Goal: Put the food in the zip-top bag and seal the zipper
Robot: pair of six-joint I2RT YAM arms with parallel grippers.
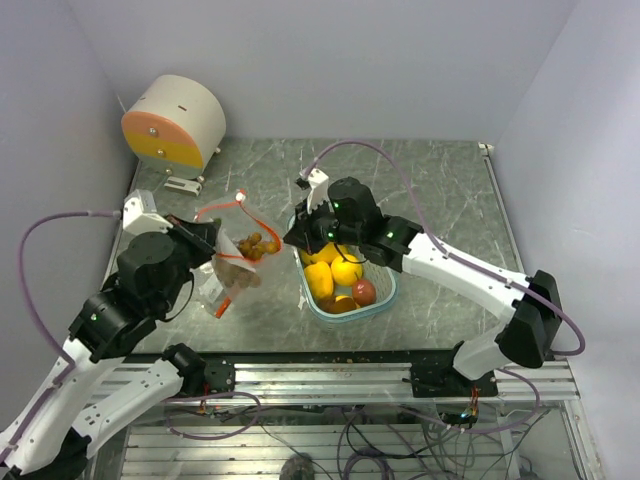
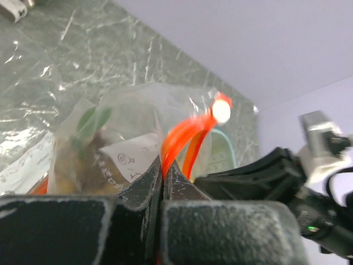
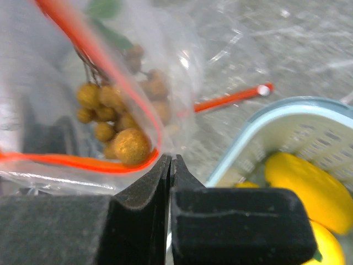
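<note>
The clear zip bag with orange-red rims holds a bunch of brown round fruit and green leaves. My left gripper is shut on the bag's orange rim. My right gripper is shut, close beside the bag's opening, with nothing visible clearly held between its fingers. In the top view it hangs over the left edge of the blue basket, which holds yellow and red fruit, including a red one.
A flat clear bag with an orange strip lies beside the filled bag. A white-orange cylindrical box stands at the back left. The counter is clear at the back right.
</note>
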